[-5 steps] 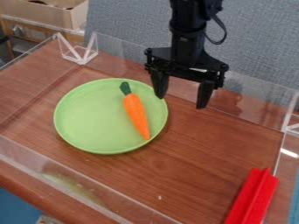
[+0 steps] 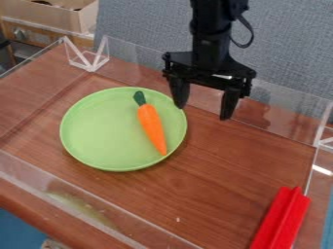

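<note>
The black gripper (image 2: 204, 97) hangs over the back of the wooden table, its two fingers spread apart with nothing between them. An orange carrot (image 2: 151, 127) with a dark green top lies on a light green plate (image 2: 97, 136) at the left middle of the table, below and left of the gripper.
Two red bars (image 2: 281, 220) lie side by side at the front right. Clear low walls edge the table, with white brackets (image 2: 86, 60) at the corners. A cardboard box (image 2: 46, 14) sits beyond the back left. The middle right of the table (image 2: 228, 175) is bare.
</note>
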